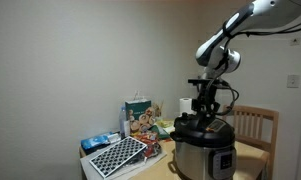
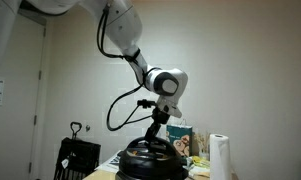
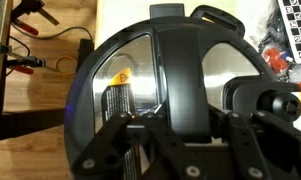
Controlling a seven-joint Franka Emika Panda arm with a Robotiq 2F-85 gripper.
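Observation:
A large silver multicooker (image 1: 193, 160) with a dark control panel (image 1: 226, 161) stands near the table's front. Its round black and silver lid (image 3: 138, 65) sits on top, crossed by a wide black handle (image 3: 180, 70). My gripper (image 1: 202, 112) points down at the lid's handle from above. In the wrist view the dark gripper overlaps the near end of the handle. Dark parts blend together there, so the gap between the fingers and any contact with the handle are unclear. Exterior view 2 shows the gripper (image 2: 153, 130) low over the black lid (image 2: 150, 152).
A black-and-white checkered panel (image 1: 118, 157) lies to the left of the cooker, and a green patterned bag (image 1: 138, 108) and a paper towel roll (image 2: 220, 157) stand beyond the cooker. A wooden chair (image 1: 253, 122) is behind the table. Bare tabletop (image 1: 155, 172) shows left of the cooker.

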